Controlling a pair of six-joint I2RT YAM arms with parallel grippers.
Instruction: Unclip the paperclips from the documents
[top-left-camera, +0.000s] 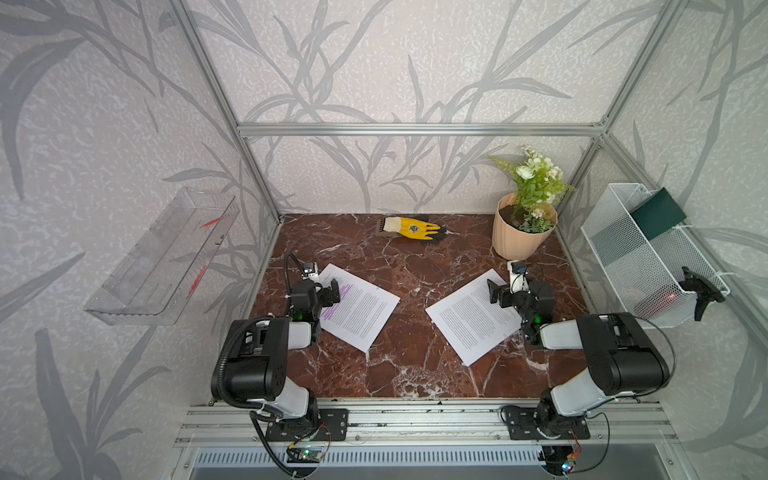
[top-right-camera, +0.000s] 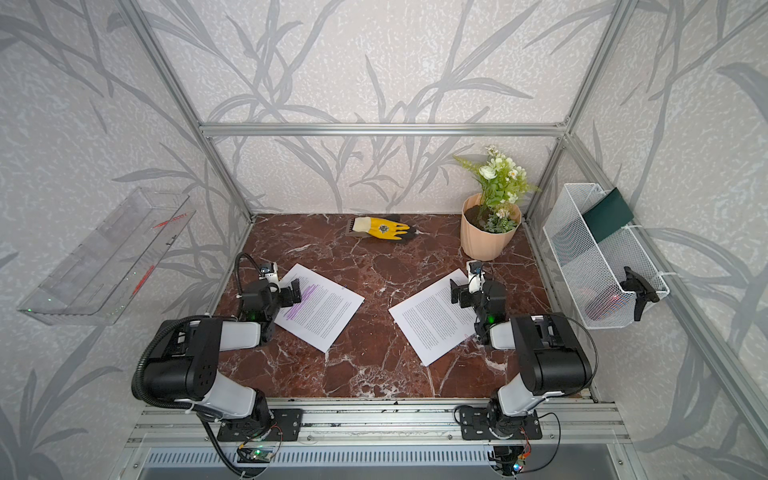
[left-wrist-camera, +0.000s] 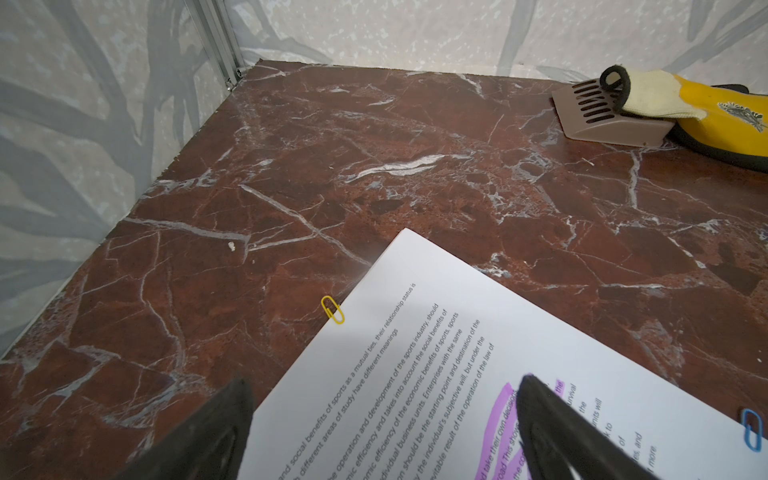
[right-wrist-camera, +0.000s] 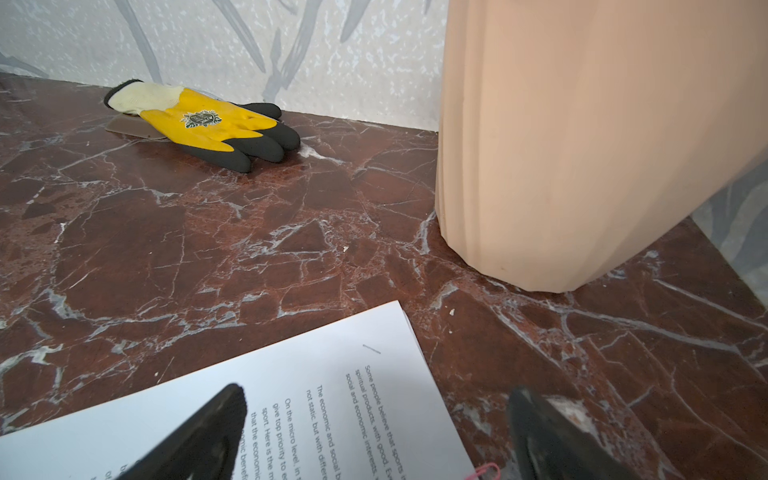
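Two stacks of printed sheets lie askew on the table. On the left document (top-left-camera: 361, 313), partly marked in purple, a yellow paperclip (left-wrist-camera: 333, 309) grips one edge and a blue paperclip (left-wrist-camera: 750, 429) another. A pink paperclip (right-wrist-camera: 485, 471) peeks in at the lower edge of the right wrist view, on the side of the right document (right-wrist-camera: 344, 376). My left gripper is open above the left document's outer part, with nothing between its fingers. Open and empty too, my right gripper hangs over the right document's upper corner.
A flower pot (top-left-camera: 524, 232) stands close behind the right gripper. At the back lies a yellow glove (top-left-camera: 413, 228) on a brownish tool. A clear bin (top-left-camera: 160, 264) hangs left, a white mesh basket (top-left-camera: 640, 248) right. The table between the documents is bare.
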